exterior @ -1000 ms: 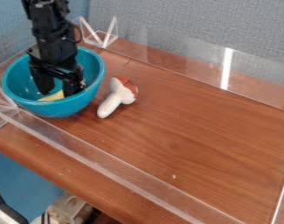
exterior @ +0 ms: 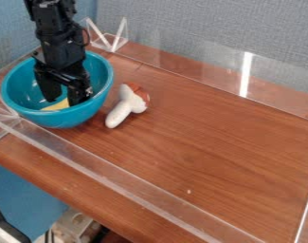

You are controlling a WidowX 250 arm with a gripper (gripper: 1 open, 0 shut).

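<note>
My black gripper (exterior: 62, 81) reaches down from the top left into a blue bowl (exterior: 74, 114) at the left of the table. Low inside the bowl, partly hidden by the fingers, lies a yellowish object (exterior: 56, 105). Whether the fingers are on it or apart from it cannot be told from this view. A white mushroom-shaped toy (exterior: 119, 112) with a red-and-white cap lies just right of the bowl, outside it.
The wooden table (exterior: 213, 161) is clear across its middle and right. Clear panels edge it, with a grey wall (exterior: 220, 33) behind. Some objects (exterior: 70, 228) sit below the near left edge.
</note>
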